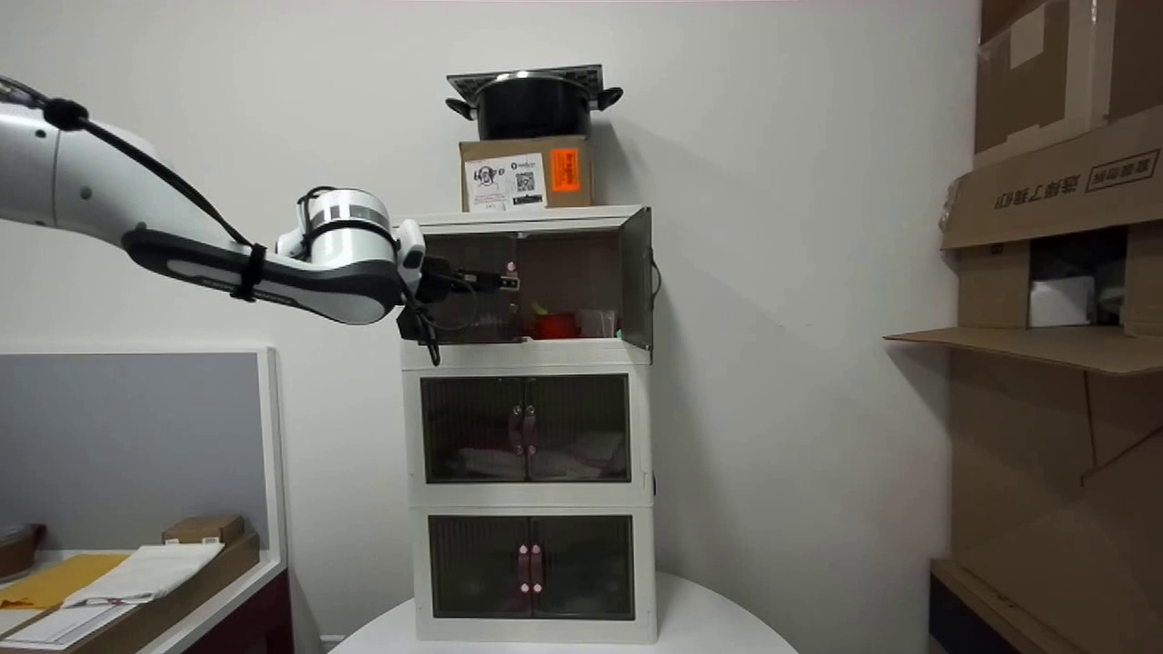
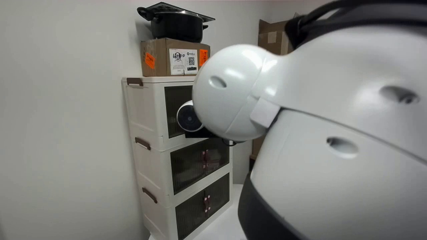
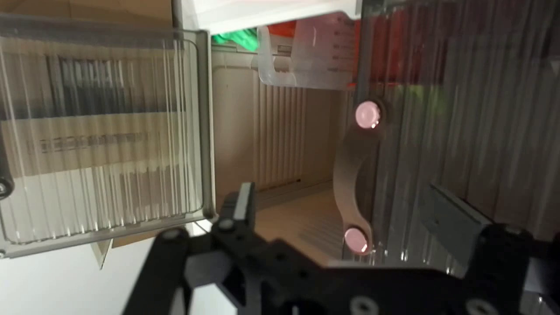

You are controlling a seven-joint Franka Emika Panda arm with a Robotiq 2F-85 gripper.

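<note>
In exterior view 1, my gripper is level with the top compartment of a white three-tier cabinet, in front of its closed left door. The right door stands swung outward. In the wrist view, my gripper is open, its two fingers wide apart. The closed door's brown curved handle, with pink end caps, shows in the gap between them; whether it lies within the fingers' reach cannot be told. The arm hides the gripper in exterior view 2.
Inside the top compartment are a red item and a clear plastic container. A cardboard box bearing a black pot sits on the cabinet. Both lower tiers are closed. Cardboard boxes stand far right.
</note>
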